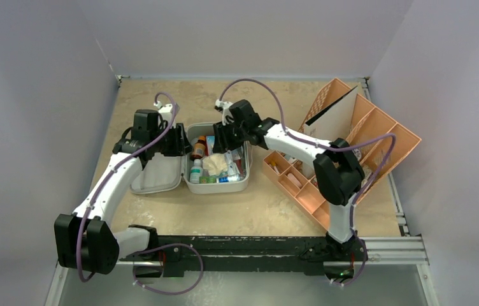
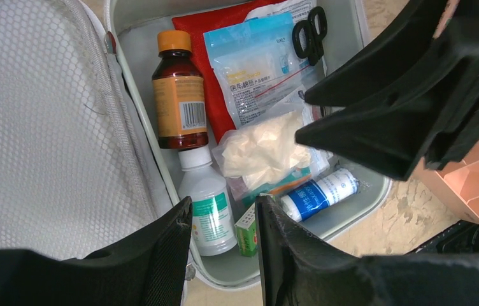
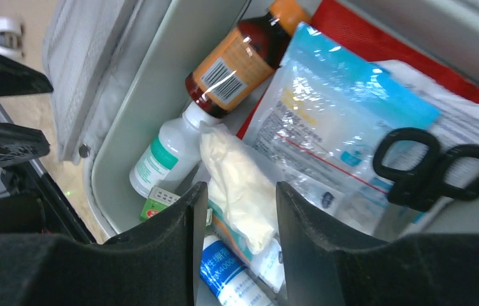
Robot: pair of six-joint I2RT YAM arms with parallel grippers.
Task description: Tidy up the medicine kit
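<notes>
The medicine box holds a brown bottle, white bottle, gauze bag, blue packet, black scissors, green carton and blue-white tube. My left gripper hangs over the box's lid side, fingers apart with nothing held. My right gripper is open over the box, above the gauze bag, with nothing visibly held.
A salmon-coloured organizer with compartments stands at the right. The box's lid lies open to the left. Bare table shows in front of the box and behind it.
</notes>
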